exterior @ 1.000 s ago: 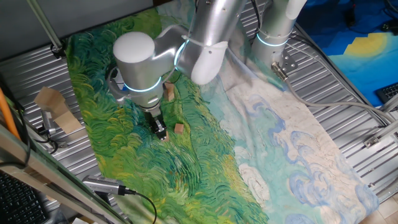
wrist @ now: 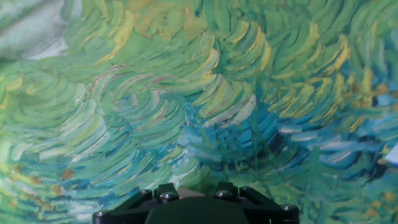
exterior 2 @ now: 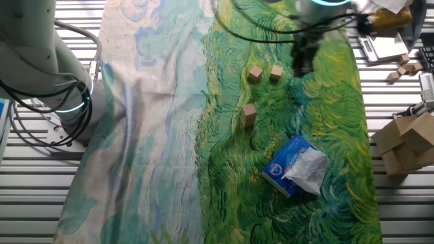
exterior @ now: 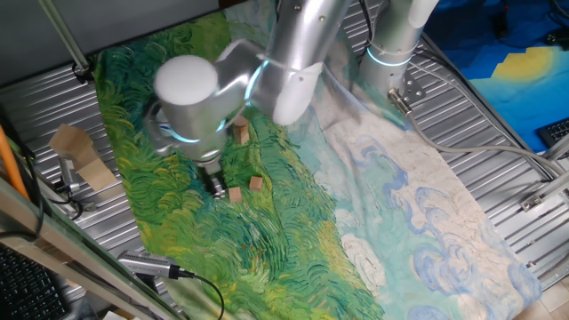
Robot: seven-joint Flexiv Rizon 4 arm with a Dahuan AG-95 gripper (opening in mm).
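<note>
My gripper (exterior: 220,190) points down over the green part of the painted cloth, just left of a small wooden cube (exterior: 235,194) in exterior view 1. A second cube (exterior: 256,183) lies close by, apart from the first. Farther back stands a taller wooden piece (exterior: 241,132), which looks like two stacked blocks (exterior 2: 249,115) in exterior view 2. There the gripper (exterior 2: 303,64) is blurred, to the right of both cubes. In the wrist view the gripper's (wrist: 196,190) fingertips stand apart; a beige patch shows low between them, largely hidden, and no held block is evident.
A blue tissue pack (exterior 2: 290,165) lies on the cloth (exterior 2: 169,135) near the stacked blocks. Cardboard boxes (exterior: 82,158) and a grey camera (exterior: 149,265) are at the left edge in exterior view 1. The cloth's pale right side is clear.
The gripper has shifted left off the nearer cube and turned somewhat, so that cube now shows fully. Both cubes and the taller piece appear to stay in place.
</note>
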